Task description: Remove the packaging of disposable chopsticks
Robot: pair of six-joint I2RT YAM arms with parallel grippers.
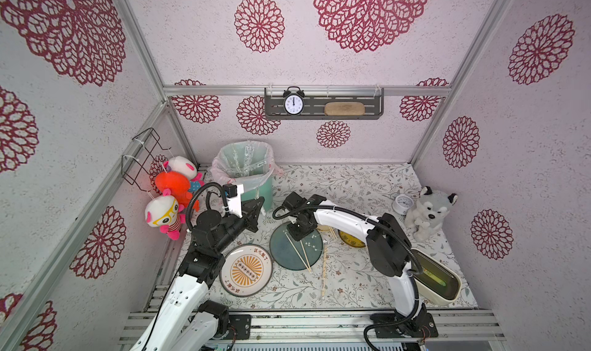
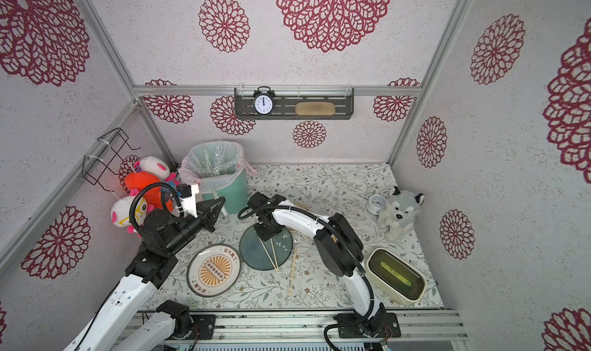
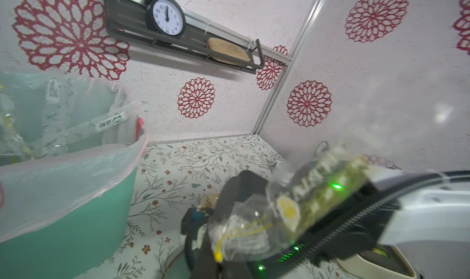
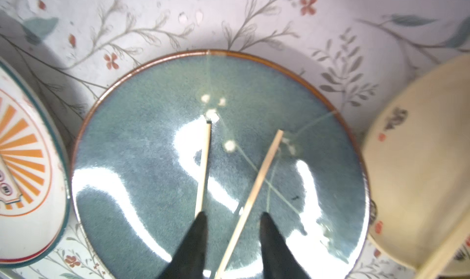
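Two bare wooden chopsticks [image 4: 254, 195] lie apart on the blue-green plate [image 1: 283, 258]. Above them, my right gripper has its fingers [image 4: 193, 244] spread, with nothing gripped between them; one stick passes through the gap from below in the right wrist view. Off to the left, near the bin, my left gripper [image 1: 263, 204] is shut on a clear plastic wrapper [image 3: 293, 205] with yellow-green print, which fans out in front of its wrist camera. The exact pinch point is hidden by the plastic.
A green bin [image 1: 261, 187] with a pink-edged liner holds other clear wrappers. Left of the blue-green plate is a patterned plate [image 1: 231, 274]; right of it a beige dish [image 4: 416, 146] and a long thin strip [image 1: 324, 277]. The back right table is mostly clear.
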